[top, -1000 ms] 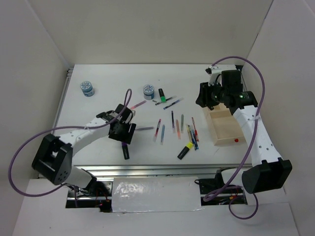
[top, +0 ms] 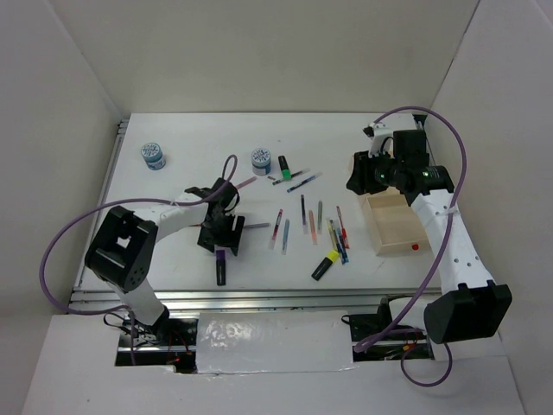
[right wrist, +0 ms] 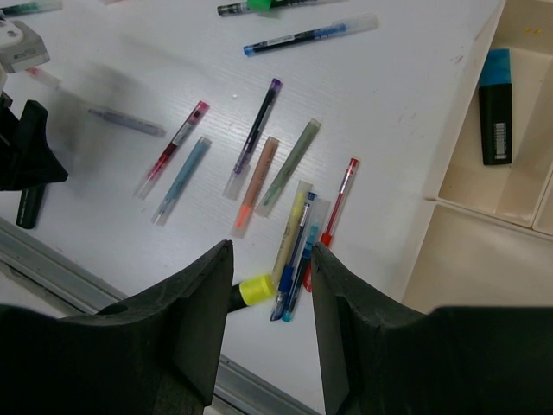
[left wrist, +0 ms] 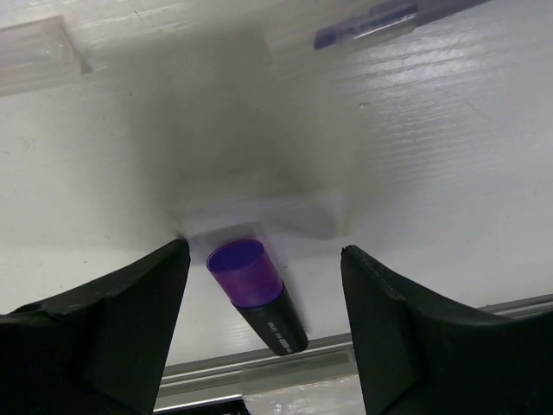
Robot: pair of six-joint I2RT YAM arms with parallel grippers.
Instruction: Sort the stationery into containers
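Observation:
A black highlighter with a purple end (left wrist: pixel 261 298) lies near the table's front left. My left gripper is open above it, its fingers to either side and apart from it. Over the table just left of the divided box (top: pixel 399 226) hangs my right gripper (top: pixel 367 175), partly open and empty in the right wrist view. A black highlighter with a blue end (right wrist: pixel 496 108) rests in one box compartment. Several pens, such as the red pen (top: pixel 342 226), lie mid-table beside a yellow-ended highlighter (top: pixel 326 265) and, farther back, a green-ended highlighter (top: pixel 284 168).
Two round blue-and-white tubs, the left tub (top: pixel 153 156) and the middle tub (top: pixel 261 161), stand at the back. A metal rail (top: pixel 259 298) runs along the front edge. The table's back centre and front right are mostly clear.
My left arm came forward over the purple-ended highlighter, which was turned slightly aslant about a second ago and is nearly straight now. The right arm has shifted only slightly.

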